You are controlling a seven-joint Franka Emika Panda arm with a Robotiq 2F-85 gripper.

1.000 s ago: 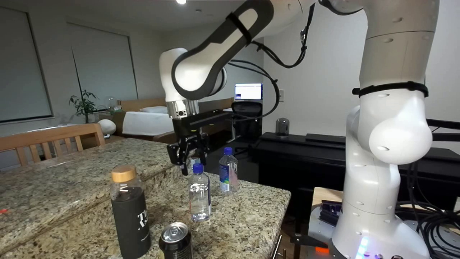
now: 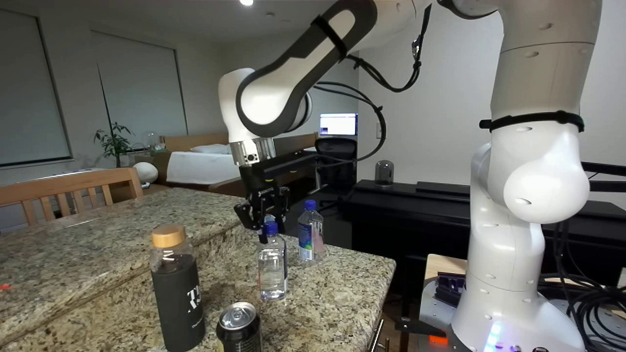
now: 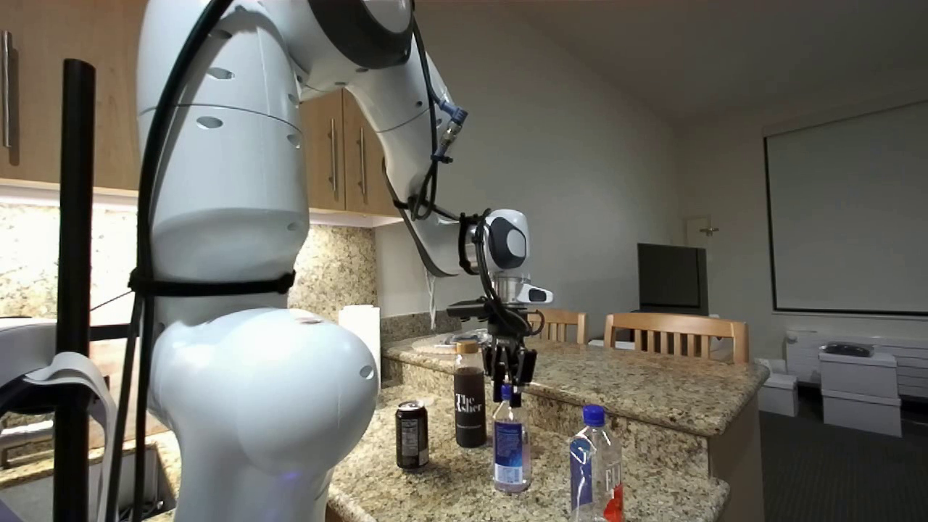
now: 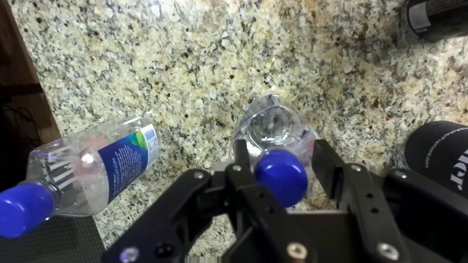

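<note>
A clear plastic bottle with a blue cap (image 2: 273, 273) stands upright on the lower granite counter (image 2: 340, 287). My gripper (image 2: 271, 229) points down at its top, one finger on either side of the cap. In the wrist view the blue cap (image 4: 280, 177) lies between the black fingers, with gaps showing beside it, so the fingers are still open. From the other side, the same bottle (image 3: 511, 451) shows a blue label, and the gripper (image 3: 509, 393) reaches its cap.
A second blue-capped bottle (image 4: 127, 162) stands nearby, close to the counter's end. A dark bottle with a wooden lid (image 2: 179, 293) and a black can (image 2: 239, 328) stand on the other side. The raised counter ledge (image 3: 626, 374) runs alongside.
My gripper has come down and slightly to the right in exterior view 1, from above the bottle to around its cap. Its fingers stand closer together. The bottles and can have stayed put.
</note>
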